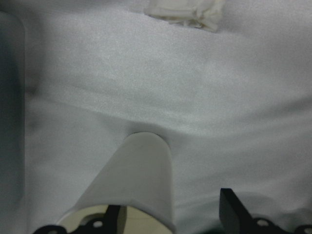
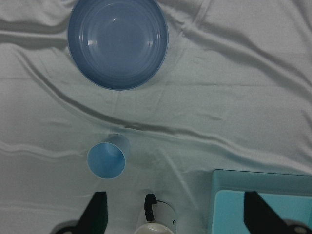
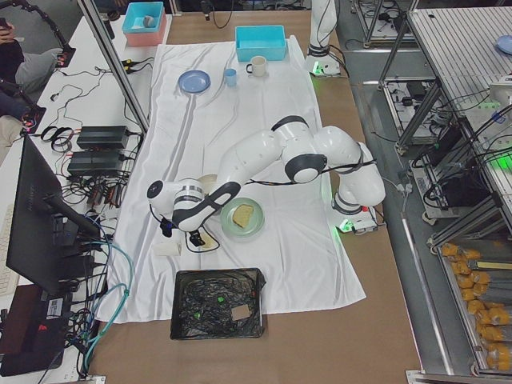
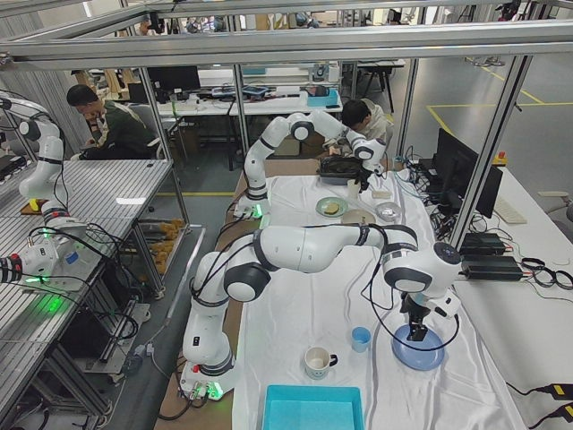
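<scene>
In the left wrist view a pale cylindrical cup (image 1: 141,170) stands under my open left gripper, near its left finger; whether it touches is unclear. A crumpled white cloth or paper (image 1: 185,12) lies beyond it. The left gripper (image 3: 180,234) is low beside the green plate (image 3: 248,226), which holds a yellowish piece. My right gripper is open above the table, over a white mug (image 2: 161,217), with a blue cup (image 2: 106,161) and blue plate (image 2: 117,39) nearby.
A black lined bin (image 3: 200,312) sits at the near end of the white cloth. A turquoise bin (image 4: 313,412) sits at the other end. Monitors and black boxes line the side table. The middle of the cloth is partly covered by the arms.
</scene>
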